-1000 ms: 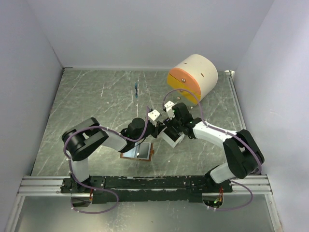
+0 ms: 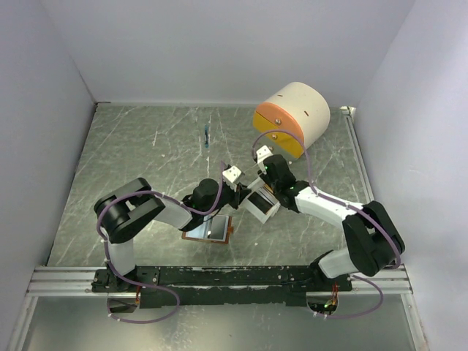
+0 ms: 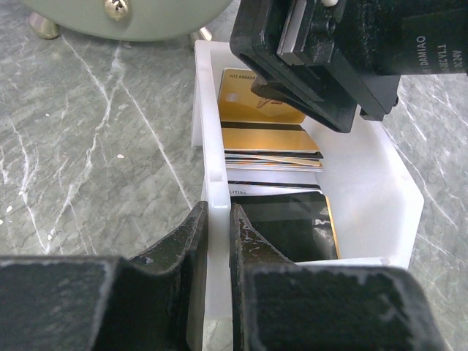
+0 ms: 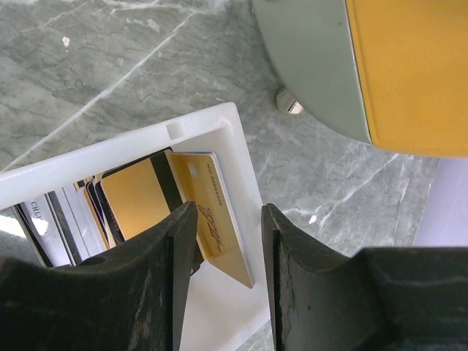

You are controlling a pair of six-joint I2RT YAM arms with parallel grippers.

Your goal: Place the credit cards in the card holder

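Note:
A white open box, the card holder (image 3: 365,172), contains several cards. A gold card (image 3: 256,99) leans at its far end; beside it are another gold card (image 4: 135,197), some white-edged cards (image 3: 270,161) and a black card (image 3: 289,223) at the near end. My left gripper is shut on the holder's side wall (image 3: 212,146). Over the far end hangs my right gripper, its fingers apart and empty. From the right wrist, one finger (image 4: 183,234) overlaps the leaning gold card; the other appears near the end wall. Its height is unclear.
Behind the holder stands a cream cylinder (image 2: 307,110) with an orange-yellow front. A brown-framed tray (image 2: 208,229) lies near the left arm, and a small blue object (image 2: 207,134) lies farther back. The table's left side is mostly clear.
My right gripper has moved from over the middle of the holder toward its far end, uncovering the black card in the top view. The left gripper and the holder have not visibly moved.

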